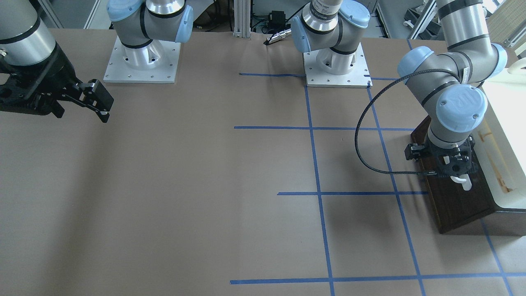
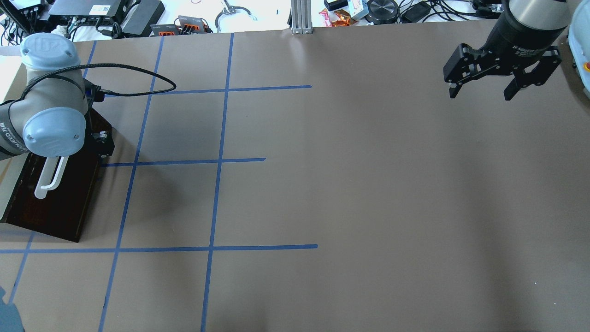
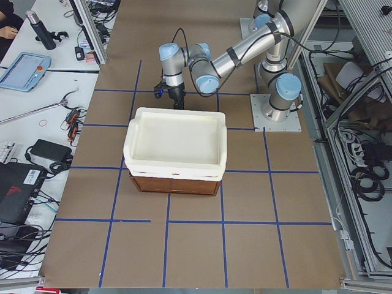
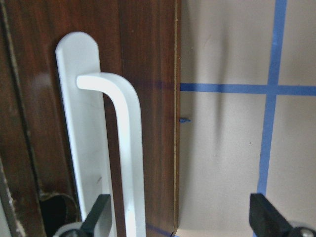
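Note:
A dark wooden box (image 1: 451, 207) with a white inner liner (image 3: 174, 141) stands on the table. On its face is a white bar handle (image 4: 131, 163), also seen in the top view (image 2: 47, 180). My gripper is right at that face, low over the handle, its fingers open wide: one lies beside the handle's bar and backing plate, the other over bare table beyond the box's edge. In the front view the gripper body hides part of the handle.
Open table (image 2: 354, 166) with blue tape lines surrounds the box. Other robot arms (image 1: 335, 39) stand at the back, and another black gripper (image 2: 498, 69) hangs over the table, away from the box.

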